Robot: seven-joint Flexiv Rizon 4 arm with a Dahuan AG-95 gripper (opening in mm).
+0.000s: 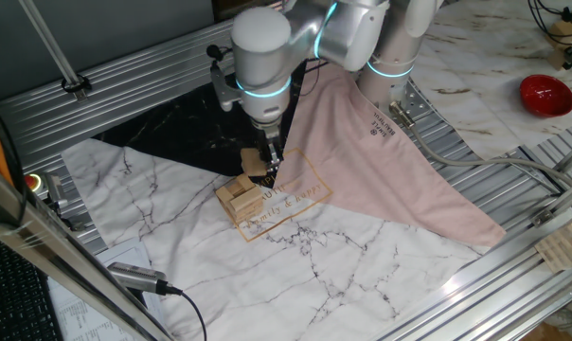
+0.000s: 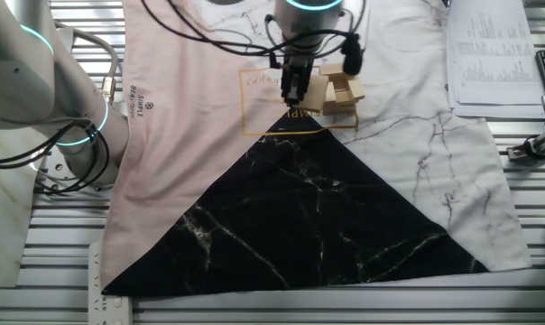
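A light wooden block [image 1: 252,161] is held at the fingers of my gripper [image 1: 268,169], which looks shut on it. In exterior view 2 the same block [image 2: 314,94] shows beside the dark gripper [image 2: 297,97]; the exact contact is hard to make out. Close by stands a small group of wooden blocks [image 1: 237,201] on the marble-print cloth, at the edge of the gold printed frame. From the other side, this group [image 2: 345,88] appears just right of the held block. How far the held block is above the cloth cannot be told.
Under everything lies a cloth with pink [image 1: 362,161], black [image 2: 300,217] and white marble parts. A red bowl [image 1: 546,96] sits far right on another mat. A metal post [image 1: 68,227] and a cabled device [image 1: 139,278] stand at the left. Most of the cloth is bare.
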